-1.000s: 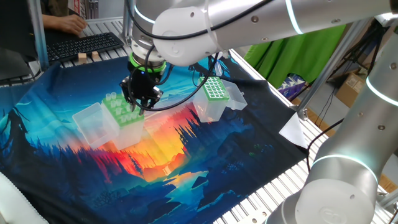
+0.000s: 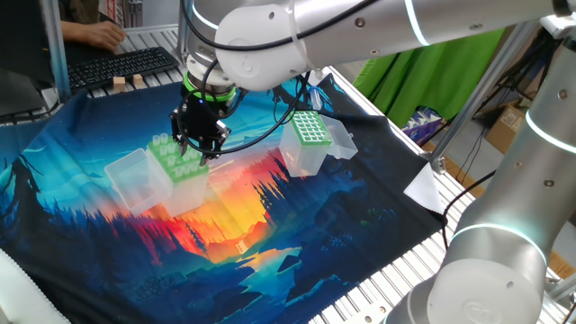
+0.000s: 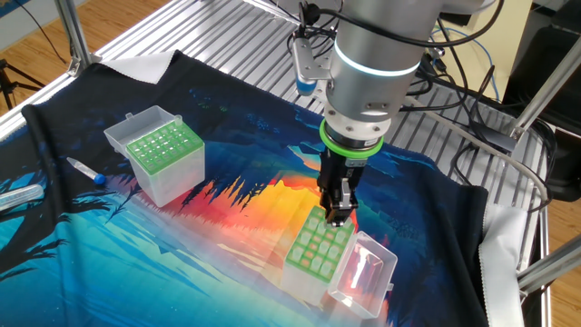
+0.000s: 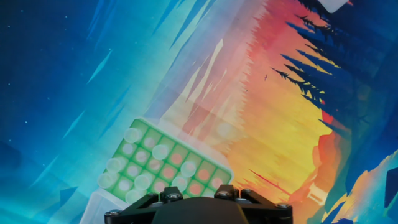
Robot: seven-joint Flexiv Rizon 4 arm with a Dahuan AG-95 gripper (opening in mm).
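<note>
My gripper (image 3: 339, 218) points down just over the back part of a green-topped clear box (image 3: 307, 274). In the wrist view its two black fingertips (image 4: 172, 195) stand apart, with no object visible between them. Several translucent caps or tubes (image 4: 160, 152) poke up from that box's green grid (image 4: 149, 163), while other holes lack raised ones. Its clear lid (image 3: 362, 274) hangs open at the side. A second clear box (image 2: 304, 160) with a green grid (image 2: 311, 129) stands apart, its lid (image 2: 341, 138) open too. Whether the fingers touch any tube is unclear.
A blue-capped pen (image 3: 86, 171) and a white marker (image 3: 20, 196) lie on the patterned cloth (image 3: 227, 263) near the second box. Beyond the table, a person's hand (image 2: 103, 35) rests by a keyboard (image 2: 121, 66). Open cloth separates the two boxes.
My gripper has shifted slightly left and up in exterior view 1, still over the box with the raised tubes. Both boxes have stayed in place.
</note>
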